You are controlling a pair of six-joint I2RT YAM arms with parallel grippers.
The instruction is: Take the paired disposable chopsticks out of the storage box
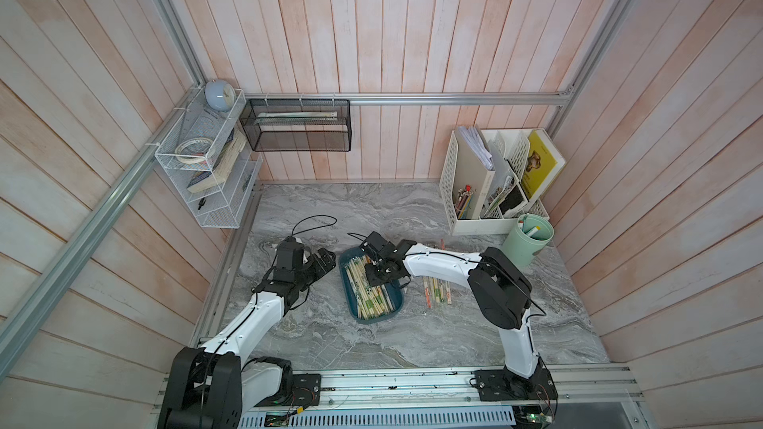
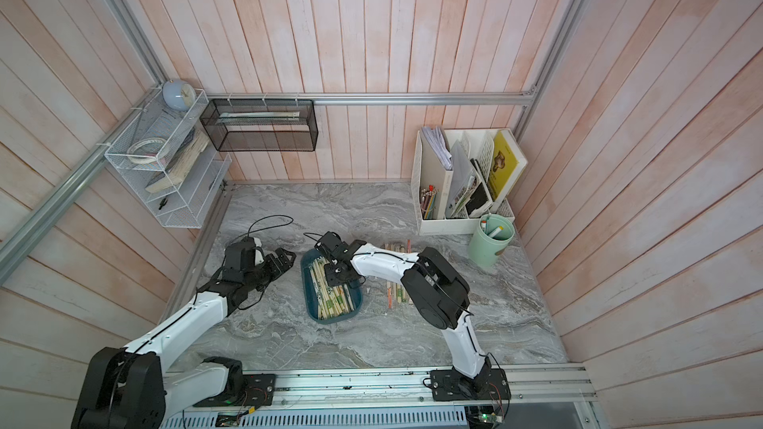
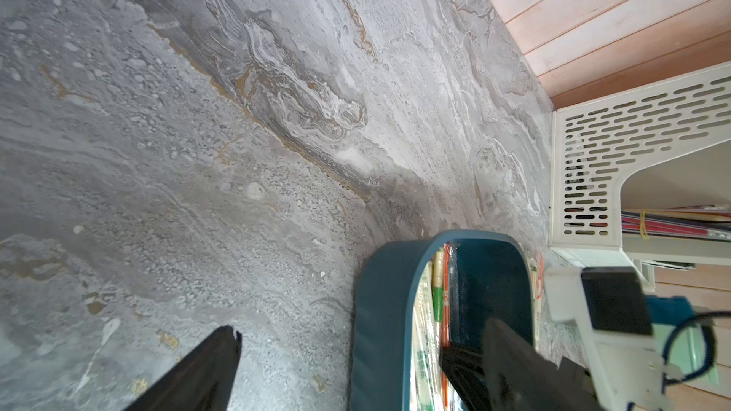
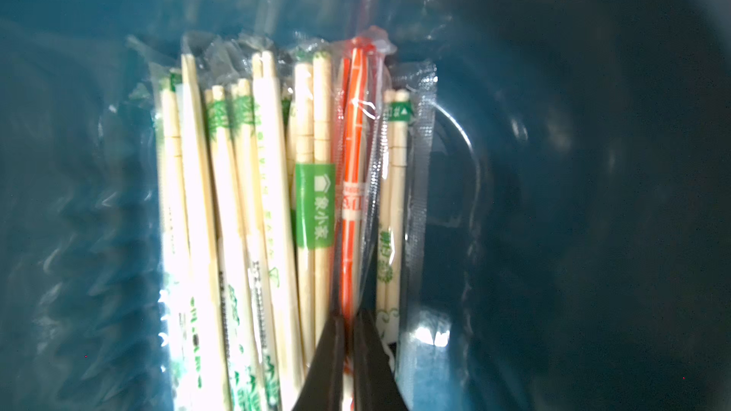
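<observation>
A dark blue-green storage box (image 1: 349,290) stands mid-table with several wrapped chopstick pairs (image 1: 368,294) lying side by side in it. My right gripper is down inside the box, its fingertips together over an orange pair (image 4: 352,144). Whether any wrapper film is pinched between them cannot be made out. To the left of that pair is one with a green band (image 4: 313,205); a pale pair (image 4: 392,182) lies on its right. My left gripper is open and empty, left of the box.
Several wrapped pairs (image 1: 438,290) lie on the table right of the box, partly under my right arm. A white file holder (image 1: 481,226) and green cup (image 1: 524,244) stand at the back right. The front of the table is clear.
</observation>
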